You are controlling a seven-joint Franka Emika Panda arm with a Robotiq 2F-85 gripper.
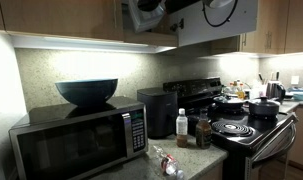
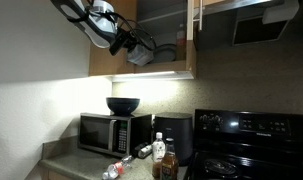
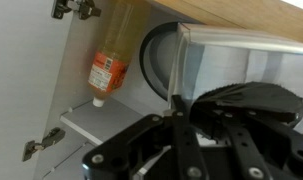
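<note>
In the wrist view, my gripper is shut on a pale, see-through container [image 3: 246, 70]; the dark fingers cover part of it. Exterior view 2 places the gripper [image 2: 123, 42] up at the open wall cabinet [image 2: 181, 72], with the whitish container [image 2: 141, 55] at the cabinet's opening. Only a piece of the container [image 1: 145, 18] shows at the top edge of exterior view 1. Whether it touches the shelf I cannot tell.
Inside the cabinet are an orange-brown bottle [image 3: 117, 50] and a round dish [image 3: 161, 58]. An open cabinet door [image 1: 219, 20] hangs to the right. Below stand a microwave [image 1: 81, 142] with a dark bowl [image 1: 87, 92] on top, and several bottles on the counter.
</note>
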